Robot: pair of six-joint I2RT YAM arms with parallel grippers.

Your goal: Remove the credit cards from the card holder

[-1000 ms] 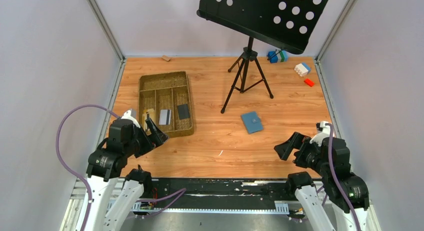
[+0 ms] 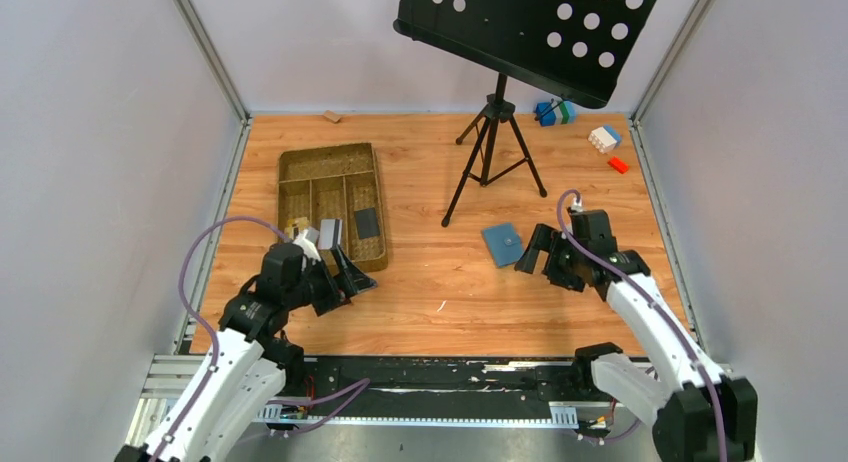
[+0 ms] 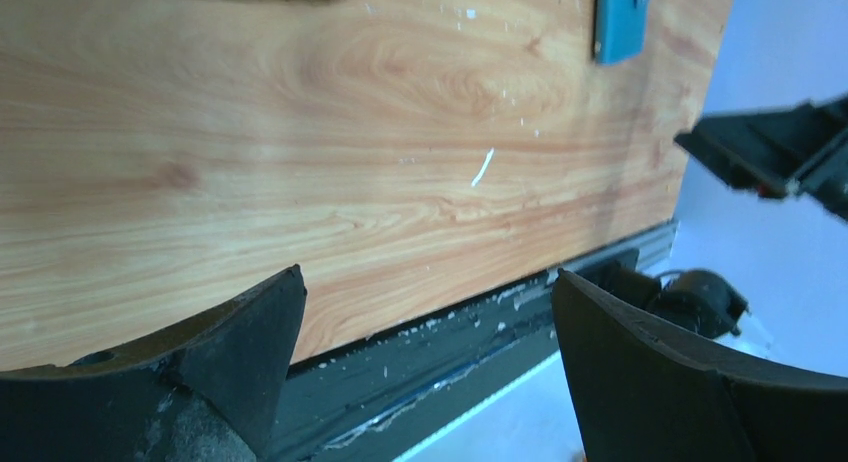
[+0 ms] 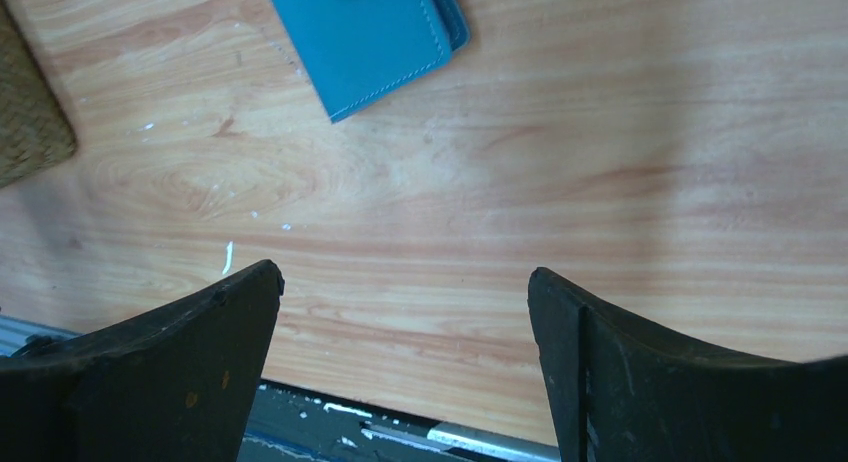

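Observation:
A blue card holder (image 2: pixel 503 244) with a snap flap lies flat on the wooden table, right of the middle; the right wrist view shows its lower part (image 4: pixel 370 47) at the top. My right gripper (image 2: pixel 530 260) stands open beside its right edge, with only bare wood between the fingers. Over the front edge of the woven tray, my left gripper (image 2: pixel 362 282) is open and empty too. In the tray lie a silver-grey card (image 2: pixel 331 232), a dark card (image 2: pixel 367 223) and a yellowish card (image 2: pixel 299 225), partly hidden by the left arm.
The woven tray (image 2: pixel 328 160) has several compartments. A black music stand (image 2: pixel 497 107) rises at the back, its tripod legs on the table. Toy blocks (image 2: pixel 604 139) sit at the back right. Between tray and card holder the table is clear.
My right gripper has moved left and away from the front edge, up to the card holder. The left one has shifted right, along the tray's front. The card holder has stayed put.

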